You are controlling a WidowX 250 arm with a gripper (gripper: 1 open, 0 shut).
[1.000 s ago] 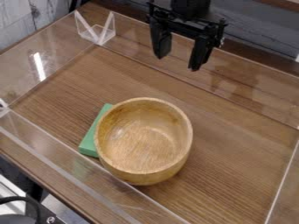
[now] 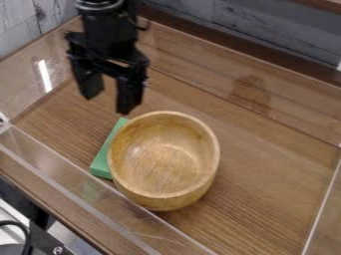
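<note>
The black gripper (image 2: 107, 75) hangs over the upper left of the wooden work surface, its two dark fingers pointing down, blurred. Whether it is open or shut is hard to tell. Below it lie a green block (image 2: 104, 159) and, partly over that in view, a round tan wooden bowl (image 2: 166, 179), empty, right of the block.
Clear walls or edges (image 2: 40, 159) run along the left and front of the surface. The right half of the wooden surface (image 2: 273, 139) is bare. A black cable shows at the lower left corner.
The arm has swung left and down from the upper right to above the green block's side of the surface. The bowl and block are unmoved.
</note>
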